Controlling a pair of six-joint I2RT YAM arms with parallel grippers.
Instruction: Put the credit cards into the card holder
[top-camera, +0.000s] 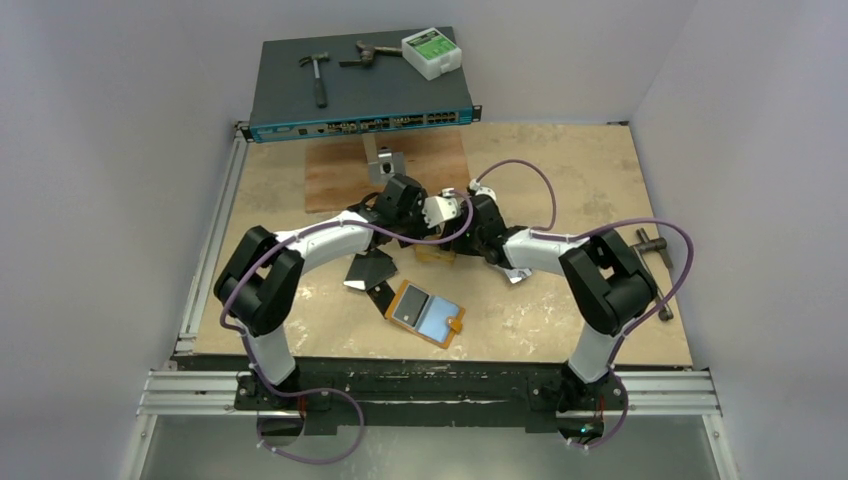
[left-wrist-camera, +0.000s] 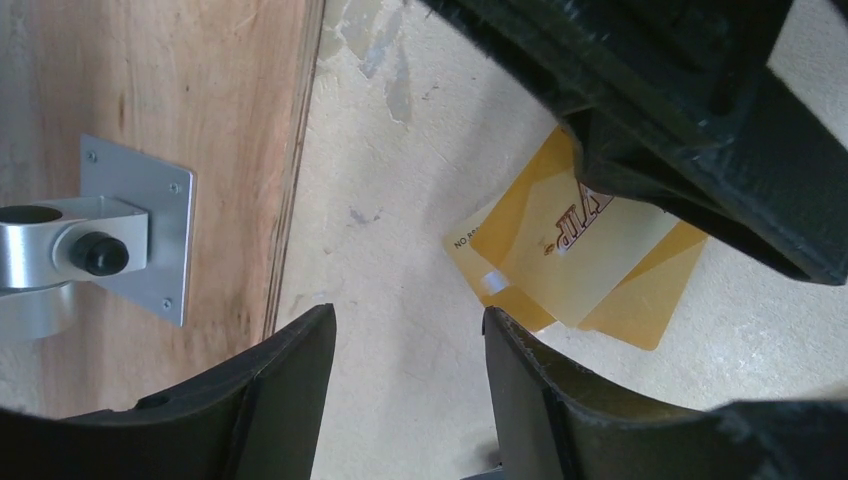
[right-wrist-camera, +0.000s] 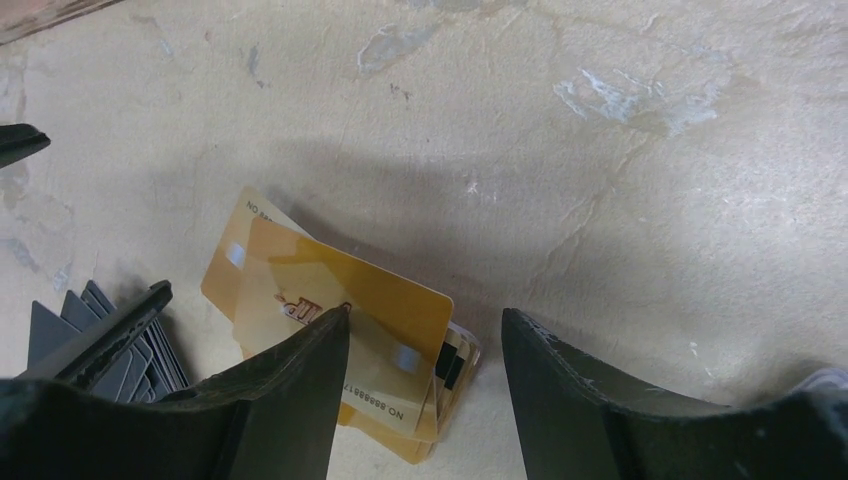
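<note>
A fanned stack of yellow-orange cards (top-camera: 434, 257) lies on the table under the grippers. In the right wrist view the stack (right-wrist-camera: 290, 270) reaches beneath one finger of my right gripper, and its corner shows between the fingers, which stand apart; whether they grip it is unclear. My left gripper is open and empty, to one side of the yellow cards (left-wrist-camera: 590, 250), with bare table beneath its gap. Part of the right gripper covers the stack in the left wrist view. Toward the front lies what looks like the orange-edged card holder (top-camera: 425, 313), with grey and blue panels.
Dark cards (top-camera: 370, 268) lie left of the yellow stack. Behind the left gripper, a metal bracket (top-camera: 386, 167) stands on a wooden board (top-camera: 333, 180). A rack unit (top-camera: 300, 95) bears hammers and a white box. Open table lies front right.
</note>
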